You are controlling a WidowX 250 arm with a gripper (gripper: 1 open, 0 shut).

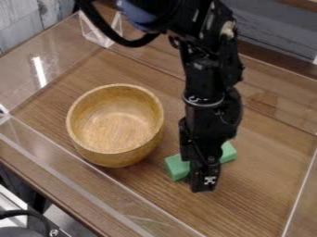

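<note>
My gripper (199,159) is at the end of the black arm hanging from the top centre, low over a green block (221,153) on the wooden table, its fingers open around or over the block's middle, which they partly hide. Whether they touch it I cannot tell.
A round tan bowl (111,94) sits just left of the gripper. A clear plastic object (99,23) is at the top left. The table is bare to the right and in front. A black cable (25,215) shows at the lower left corner.
</note>
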